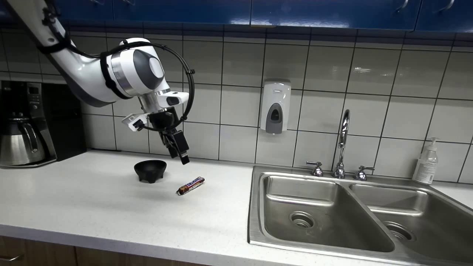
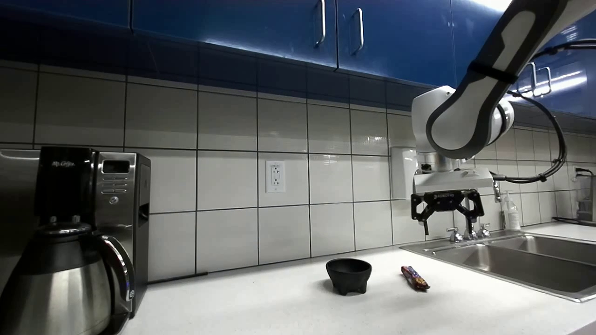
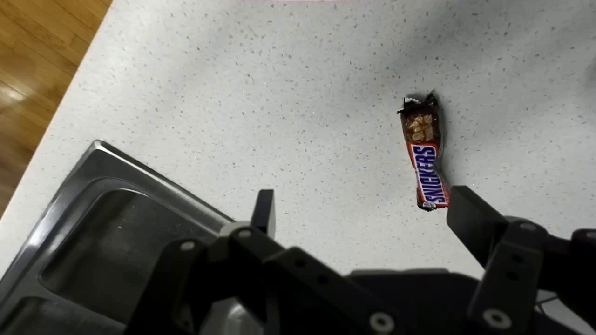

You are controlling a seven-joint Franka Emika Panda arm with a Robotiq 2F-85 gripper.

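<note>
A Snickers bar (image 3: 425, 156) with one torn end lies flat on the counter, and the whole of it shows in the wrist view. In exterior view 1 the same bar (image 1: 190, 185) rests to the right of a small black footed bowl (image 1: 150, 170). My gripper is open, its fingers wide apart with nothing held between them; in the wrist view the right fingertip appears close to the bar's printed end, which shows just inside it. Exterior view 2 has the gripper (image 2: 448, 230) hanging above the counter, clear of both the bar (image 2: 415, 278) and the bowl (image 2: 348, 275).
A steel double sink (image 1: 266, 212) with a chrome faucet (image 1: 343, 142) is set into the counter on the right. The coffee maker (image 2: 89, 240) stands at the far left. A soap dispenser (image 1: 275, 106) hangs on the tiled wall. Bare counter surrounds the bar.
</note>
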